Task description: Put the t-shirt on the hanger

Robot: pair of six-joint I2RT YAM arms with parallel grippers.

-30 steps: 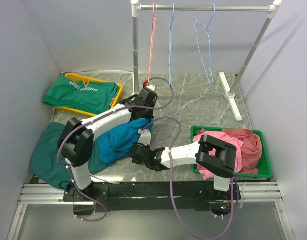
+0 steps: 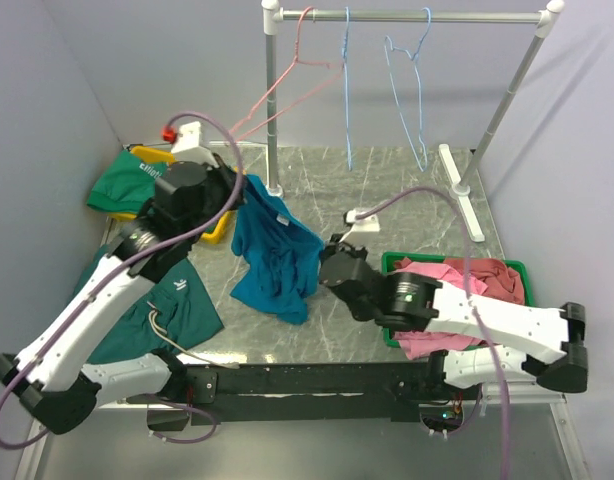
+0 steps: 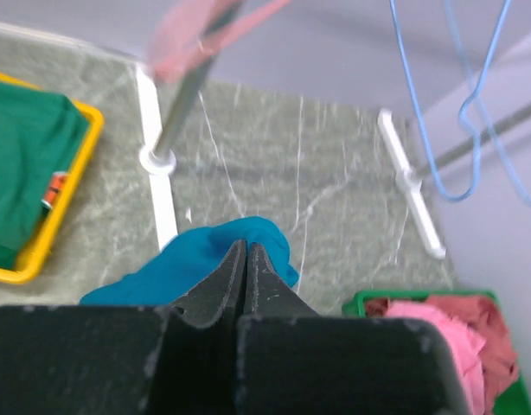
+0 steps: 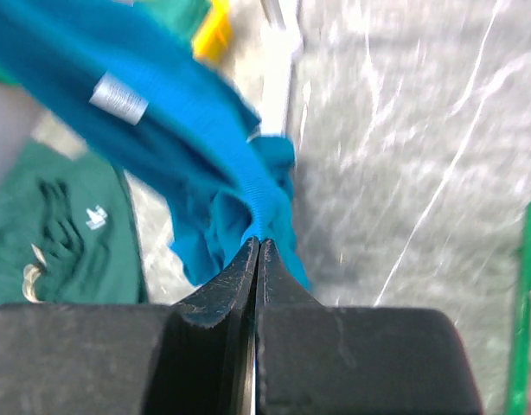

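Note:
A blue t-shirt (image 2: 270, 250) hangs stretched between my two grippers in the top view, its lower folds reaching the table. My left gripper is shut on one edge of it, raised near the rack's left post. Lower and to the right, my right gripper is shut on another part of the shirt, and the cloth (image 4: 188, 130) runs up to the left from its tips. On the rack's bar hang a pink hanger (image 2: 299, 62) and two blue hangers, one (image 2: 347, 90) seen edge-on and the other (image 2: 412, 90) further right.
A yellow bin with a green garment (image 2: 132, 185) stands at the left behind my left arm. Dark green clothing (image 2: 167, 310) lies at front left. On the right, a green basket (image 2: 532, 330) holds pink clothes. Bare table shows beneath the hangers.
My left gripper has moved left and up, and my right gripper to the right, drawing the blue shirt out between them. The pink hanger has swung round and tilted left.

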